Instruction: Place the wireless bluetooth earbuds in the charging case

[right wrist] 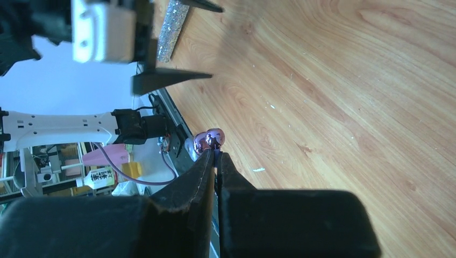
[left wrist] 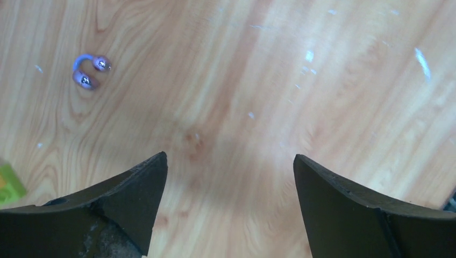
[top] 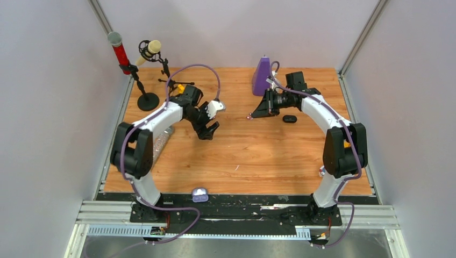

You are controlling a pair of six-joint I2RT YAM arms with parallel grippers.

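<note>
My right gripper (top: 251,116) is shut on a single pink metallic earbud with two rounded ends (right wrist: 209,140), held at its tips over the middle of the table (top: 242,156). My left gripper (top: 208,130) is open and empty, left of the right one; its two fingers frame bare wood in the left wrist view. A lavender case (top: 199,194) is at the table's front edge; whether it rests on the table is unclear. A small shiny object with a blue loop (left wrist: 88,72) shows in the left wrist view; its identity is unclear.
Two stands (top: 148,101) are at the back left, a purple object (top: 261,75) at the back, a black oblong (top: 289,119) beside the right gripper. A glittery cylinder (top: 161,142) lies under the left arm. The front middle is mostly clear.
</note>
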